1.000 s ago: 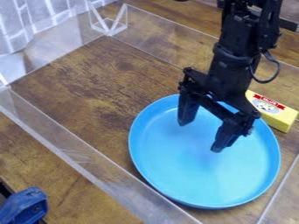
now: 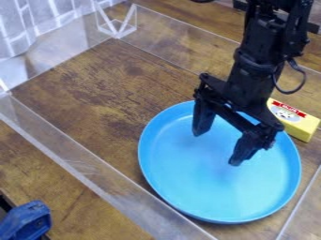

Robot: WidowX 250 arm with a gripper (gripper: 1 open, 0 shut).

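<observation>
My black gripper (image 2: 220,133) hangs low over a blue plate (image 2: 189,187) on the wooden table, its two fingers spread apart, one toward the back left and one toward the front right. I see nothing between them. Whether the fingertips touch the plate I cannot tell.
A yellow box (image 2: 294,122) with a red-and-white label lies behind the plate at the right, partly hidden by the arm. A blue object (image 2: 22,225) is at the bottom left. Clear plastic edging runs along the table. The wooden surface (image 2: 100,94) at the left is otherwise clear.
The gripper has shifted very slightly, its front finger a little lower over the plate. The plate, box and other objects look unchanged.
</observation>
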